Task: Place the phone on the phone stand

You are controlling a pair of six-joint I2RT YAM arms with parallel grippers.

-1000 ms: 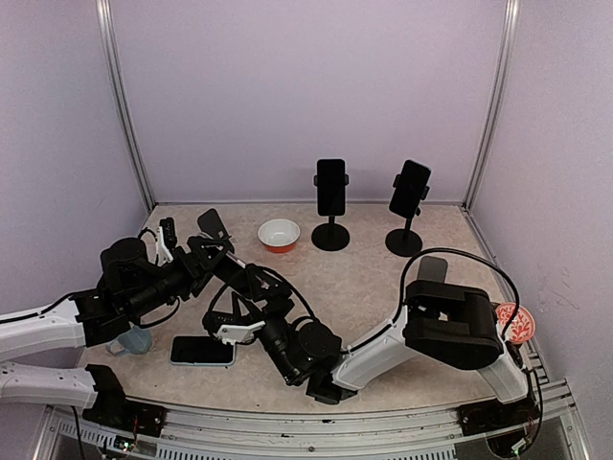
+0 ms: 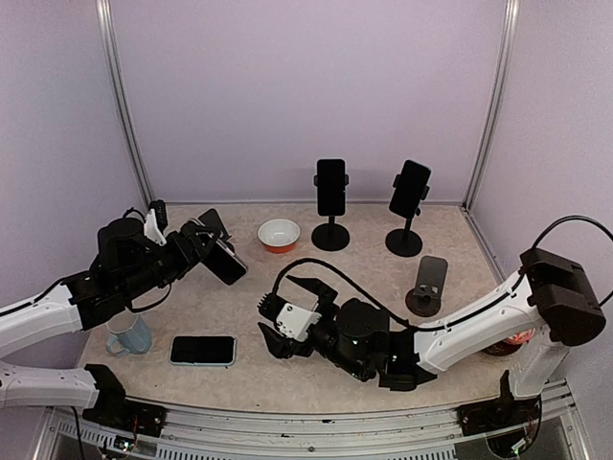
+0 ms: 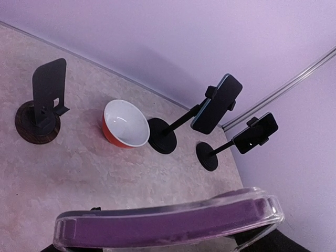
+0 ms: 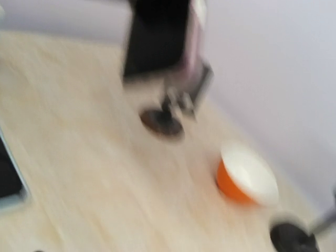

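A dark phone [image 2: 222, 262] in a clear pinkish case is held in the air by my left gripper [image 2: 196, 247], shut on it; its purple edge fills the bottom of the left wrist view. An empty stand [image 3: 48, 92] with a dark plate and wood-rimmed base stands behind it, beside the bowl. My right gripper [image 2: 281, 321] hangs open over the middle front, apart from the held phone. The right wrist view is blurred.
A red-white bowl [image 2: 279, 232], two occupied stands [image 2: 329, 234] [image 2: 403, 241], another stand [image 2: 429, 283] at right, a flat phone [image 2: 202, 350] and a mug [image 2: 128, 334] at front left are in view. The middle table is fairly clear.
My right gripper has come away from the held phone, moving right and down. My left gripper has risen slightly and shifted left with the phone.
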